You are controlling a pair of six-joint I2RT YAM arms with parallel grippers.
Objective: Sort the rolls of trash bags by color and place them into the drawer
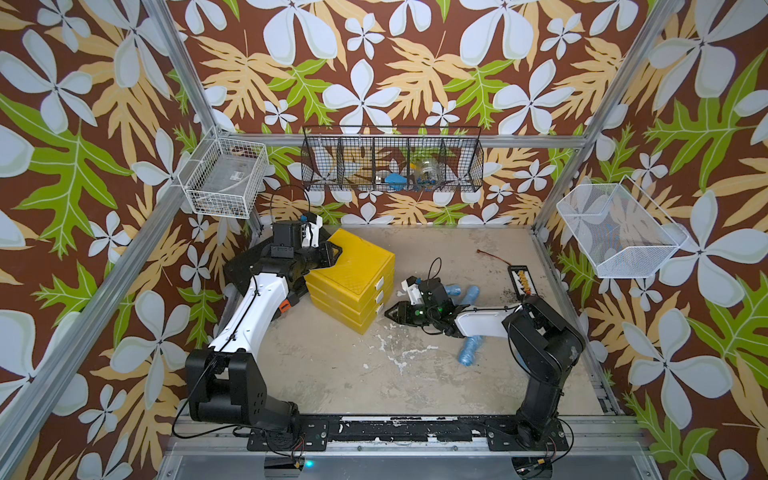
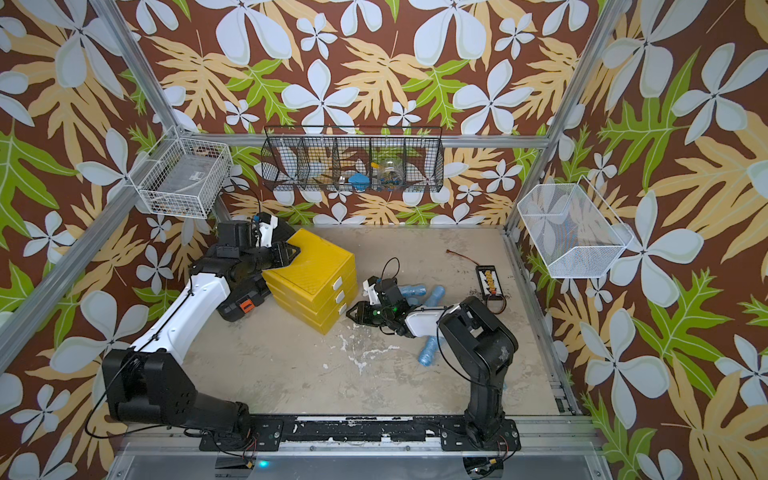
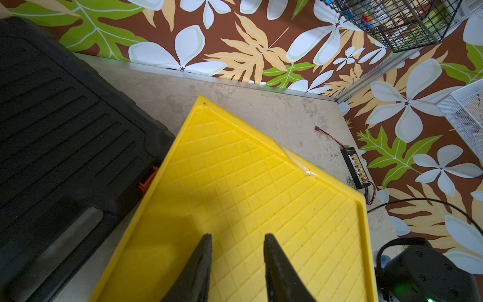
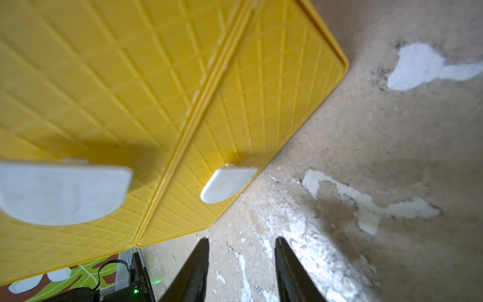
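Note:
A yellow drawer unit [image 1: 352, 268] stands on the table, its drawers closed and white handles [image 4: 229, 183] on the side facing my right gripper. My right gripper is open, low beside that front, apart from the handles and with only table between its fingers. Over the unit's yellow top, my left gripper has its fingers part open and empty; contact with the top cannot be judged. Blue rolls of bags lie around the right arm: one roll [image 1: 469, 349] in front of it, another roll [image 1: 471, 293] behind, and a roll [image 2: 413, 290] partly hidden by the gripper.
A black case [image 3: 65, 125] lies against the unit's left side. A charging board [image 1: 522, 281] with a cable sits at the back right. Wire baskets [image 1: 224, 177] hang on the walls. The front middle of the table is clear.

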